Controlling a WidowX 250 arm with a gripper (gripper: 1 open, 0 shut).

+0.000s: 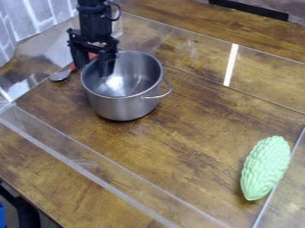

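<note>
A large steel pot (125, 93) with wire handles sits on the wooden table at the upper left. My black gripper (95, 55) hangs at the pot's back-left rim, its fingers pointing down; whether they are open or shut is unclear. Behind the pot's left side, a metal spoon (62, 75) with a reddish part near it lies on the table, partly hidden by the gripper and pot.
A pale green oval object (265, 167) lies at the lower right. The wooden table (179, 169) is clear in the middle and front. Clear strips cross the tabletop.
</note>
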